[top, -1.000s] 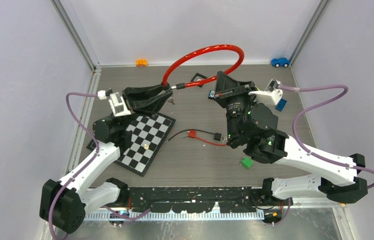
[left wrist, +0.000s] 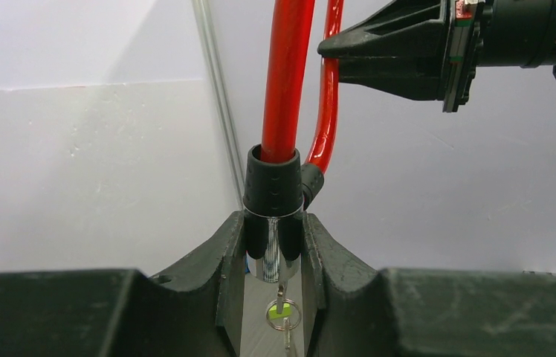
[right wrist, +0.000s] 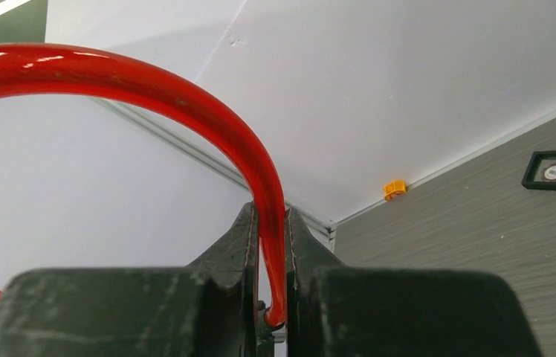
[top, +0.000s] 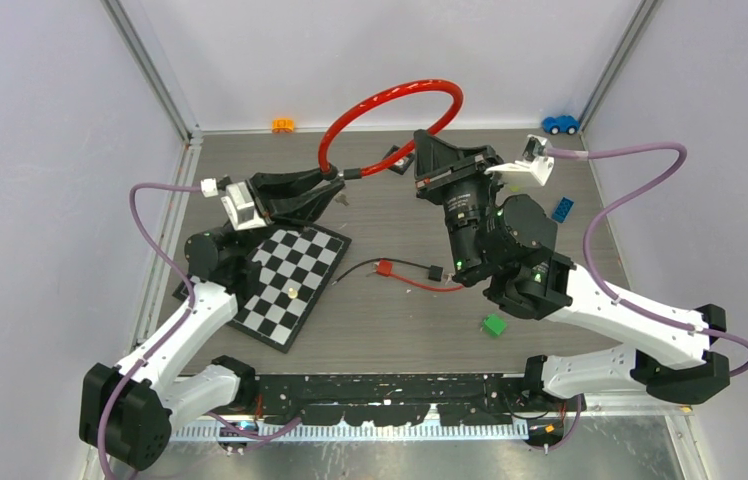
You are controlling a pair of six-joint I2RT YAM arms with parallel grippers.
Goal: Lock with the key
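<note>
The red cable lock [top: 391, 92] arches in mid-air between my two grippers. My left gripper is shut on its black and silver lock head [left wrist: 273, 182]. Below the head hang a silver key [left wrist: 282, 286] and a key ring [left wrist: 284, 314]. The cable's other black end [left wrist: 312, 183] is at the head's side; whether its pin is fully seated cannot be told. My right gripper has its fingers against both sides of the red cable [right wrist: 268, 197], with no gap showing.
A checkered board [top: 290, 280] lies under the left arm. Black and red wires [top: 405, 275], a green block [top: 493, 325], a blue brick [top: 562, 209], an orange toy [top: 283, 125] and a blue car [top: 561, 125] lie apart on the table. A dark square frame [right wrist: 554, 170] lies at the back.
My right gripper has moved left and toward the back, carrying the cable with it. The loop has narrowed, and its black end has come closer to the lock head. The left arm stays nearly still.
</note>
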